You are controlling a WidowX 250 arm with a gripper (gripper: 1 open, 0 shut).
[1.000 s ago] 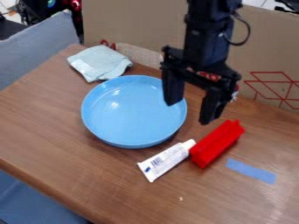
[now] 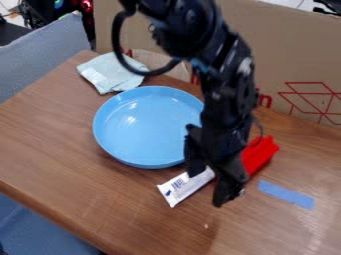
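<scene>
My black gripper [image 2: 213, 174] is low over the table, its open fingers at the right end of a white tube [image 2: 178, 190] with a red object behind it. The red object [image 2: 260, 156] lies just right of the tube, partly hidden by the gripper. A blue plate [image 2: 134, 125] sits to the left, behind the tube.
A folded pale cloth [image 2: 110, 70] lies at the back left. A strip of blue tape [image 2: 286, 196] is on the table at the right. A cardboard box [image 2: 293, 70] stands along the back. The front-left table [image 2: 47, 139] is clear.
The arm has descended from above the plate's right side and the red object down onto the tube, now covering part of both.
</scene>
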